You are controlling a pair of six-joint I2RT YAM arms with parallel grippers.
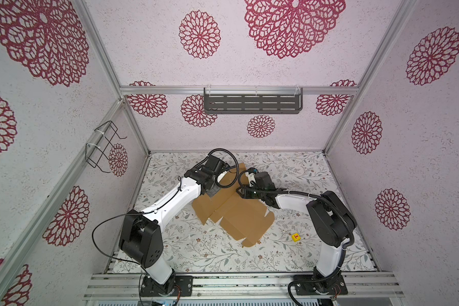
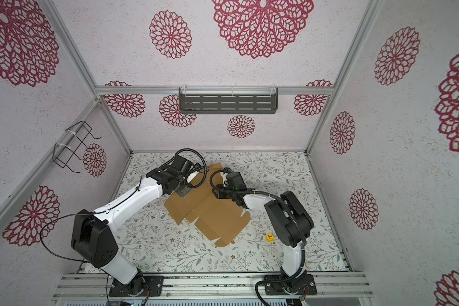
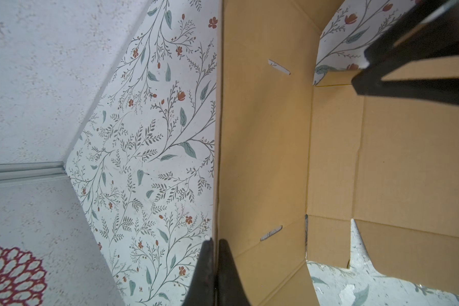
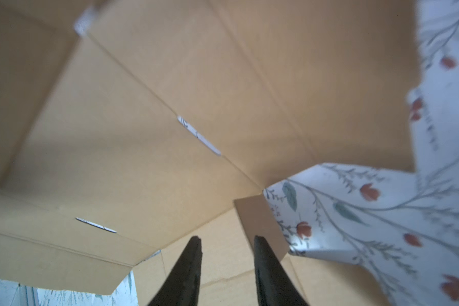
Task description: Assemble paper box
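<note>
The brown cardboard box blank (image 1: 244, 214) lies partly folded at the table's middle, its near flaps spread flat. In the left wrist view, one long slotted panel (image 3: 265, 142) stands raised at an angle from the base panel (image 3: 413, 158). My left gripper is shut on that panel's thin outer edge. My right gripper is part open, its two fingers apart with nothing gripped, near a small upright flap (image 4: 260, 221) at the end of the fold. In the left wrist view its dark fingers (image 3: 418, 84) hover by that flap.
A small yellow block (image 1: 295, 237) sits to the front right, away from the cardboard. A grey shelf (image 1: 252, 102) hangs on the back wall. Patterned table surface (image 1: 301, 173) is free at the right and back.
</note>
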